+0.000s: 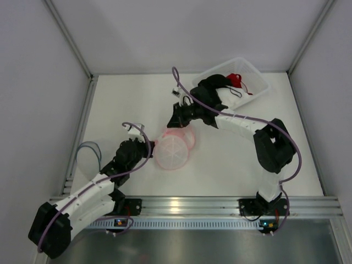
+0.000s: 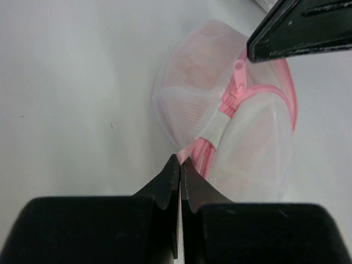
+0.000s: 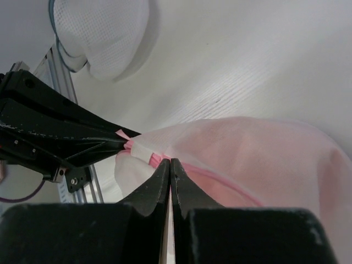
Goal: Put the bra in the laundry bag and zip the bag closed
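Observation:
A pale mesh laundry bag (image 1: 171,151) with pink trim lies mid-table. Its pink zip runs toward my left gripper (image 1: 152,144), which is shut on the zip's pink end tab; a bit of that tab also sticks out past the fingers in the right wrist view. My right gripper (image 1: 171,123) is shut over the bag's far side. In the left wrist view its fingertip (image 2: 261,49) is close to the pink zip pull (image 2: 240,67); whether it pinches anything is unclear. No bra can be made out through the mesh.
At the back right a white bin (image 1: 257,82) holds black, red and white garments. Another white mesh bag (image 1: 87,160) with a grey rim stands at the left edge. Bare table lies at the back left and right front.

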